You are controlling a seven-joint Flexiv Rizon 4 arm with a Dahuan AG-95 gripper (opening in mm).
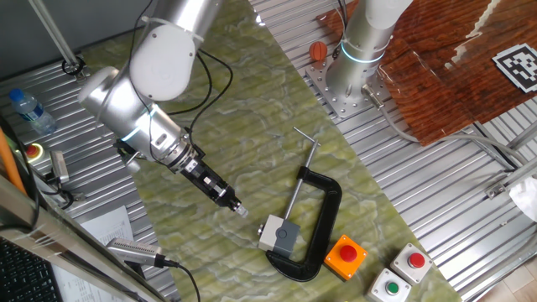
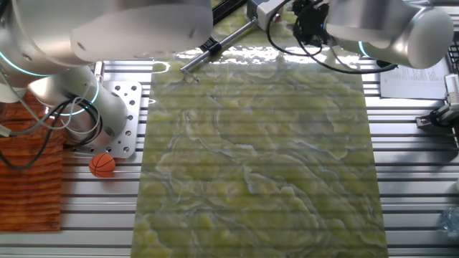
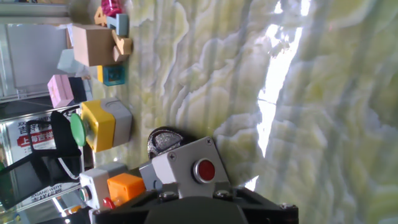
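A light and dark grey button box (image 1: 278, 235) sits at the lower finger end of a black C-clamp (image 1: 333, 220) lying on the green marbled mat. Its button faces the arm; in the wrist view the red button (image 3: 205, 170) shows on the box's pale face, just above the gripper. My gripper (image 1: 242, 210) points toward that face, with a small gap between its tip and the button. The fingertips are a little apart, the box's pale face visible between them. At the bottom of the wrist view the gripper appears as a dark shape.
Beside the clamp stand an orange box with a red button (image 1: 346, 256), a red-button box (image 1: 412, 262) and a green-button box (image 1: 391, 288). My arm's base (image 1: 346, 88) and a small basketball (image 1: 318, 52) lie beyond the mat. Much of the mat (image 2: 258, 165) is bare.
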